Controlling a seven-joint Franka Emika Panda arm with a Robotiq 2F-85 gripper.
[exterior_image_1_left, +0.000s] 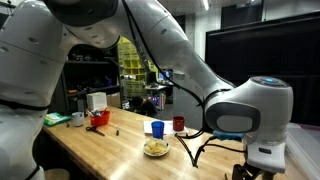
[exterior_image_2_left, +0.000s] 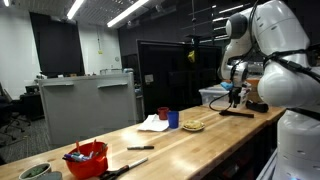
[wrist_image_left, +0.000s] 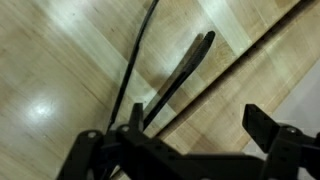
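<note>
In the wrist view my gripper is open, its dark fingers spread wide. A slim black rod-like object with a rounded end lies slantwise on the wooden table, running down past the left finger. Its lower part is hidden by the gripper. Left of it runs a thin black line, perhaps a cable. Exterior view 2 has the gripper at the far right, low above a dark flat object. From exterior view 1 the gripper is near the bottom right, fingertips hard to see.
A yellow dish is mid-table, with a blue cup and a red cup behind it. A red basket holding tools occupies the other end. Bare tabletop lies in front of the dish.
</note>
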